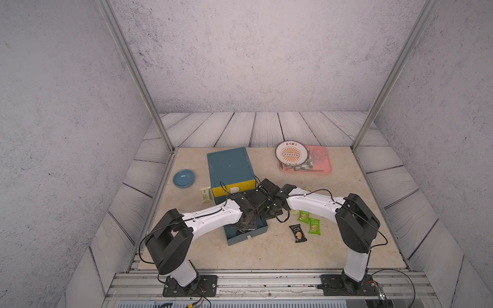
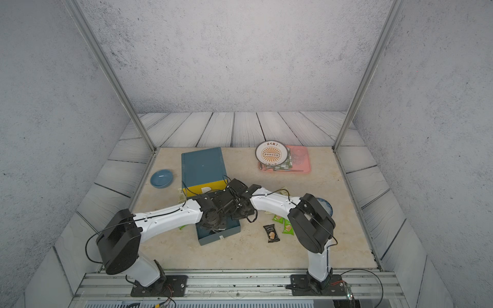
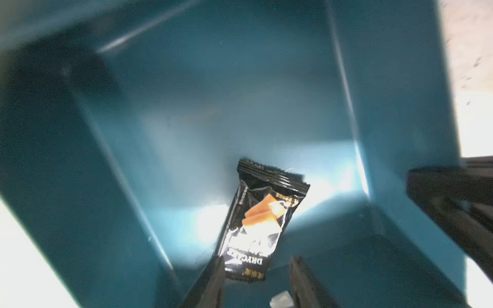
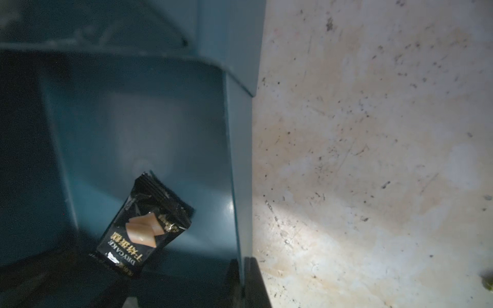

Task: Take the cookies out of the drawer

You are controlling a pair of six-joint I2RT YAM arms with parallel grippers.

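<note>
The blue drawer [image 1: 246, 238] is pulled out from its cabinet [image 1: 230, 166]. A black cookie packet lies flat on the drawer floor; it also shows in the right wrist view as a black packet [image 4: 146, 225]. My left gripper is in the drawer with its fingers apart around the packet's lower end; a gap shows on the right, and contact on both sides is not clear. My right gripper is shut on the thin drawer side wall [image 4: 237, 169], one finger on each side. In the top views both arms hide most of the drawer inside.
On the table to the right lie a black packet [image 1: 297, 233] and green packets [image 1: 314, 227]. A pale packet [image 1: 206, 194] is left of the cabinet, near a blue bowl [image 1: 183, 178]. Behind stand a white plate [image 1: 292, 153] and pink tray [image 1: 322, 166]. The front table is clear.
</note>
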